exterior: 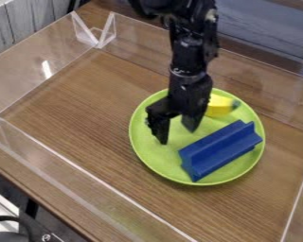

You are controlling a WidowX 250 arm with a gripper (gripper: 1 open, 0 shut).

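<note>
My black gripper point(176, 119) is low over the green plate point(154, 156), its fingers spread apart over the plate's upper left part. A blue block point(222, 149) lies along the plate's right side, slanting from lower left to upper right, apart from the gripper. A yellow object point(222, 103) sits at the back right of the plate, partly hidden behind the arm.
The wooden table point(72, 118) is clear to the left of the plate and in front of it. A clear bracket stands at the back left corner, and a raised clear border runs along the back.
</note>
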